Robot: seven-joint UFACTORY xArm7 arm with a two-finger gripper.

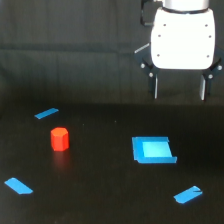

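A small red block (60,139) stands on the dark table at the left. To its right, blue tape frames a pale square (155,150) on the table. My white gripper (179,97) hangs high at the upper right, above and behind the taped square. It is open, its two thin dark fingers (154,86) wide apart with nothing between them. The red block is well away from it, to the lower left.
Blue tape strips lie on the table at the back left (47,113), front left (18,186) and front right (188,195). A dark curtain (70,60) closes off the back. Bare table separates the block and the square.
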